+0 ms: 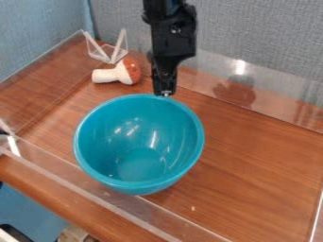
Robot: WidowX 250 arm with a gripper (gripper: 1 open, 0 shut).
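Note:
My gripper (165, 88) hangs from above, just over the back rim of a large teal bowl (139, 156); it looks shut, and I see nothing held in it. The bowl is empty and stands upright on the wooden surface. To the left of the gripper, an orange and white object (116, 74), like a toy mushroom, lies on its side, with a white wire holder (108, 49) behind it.
Bare wooden surface (252, 170) is free to the right. A grey wall (265, 38) and a transparent edge strip bound the back, a blue-grey wall the left, and a clear edge the front.

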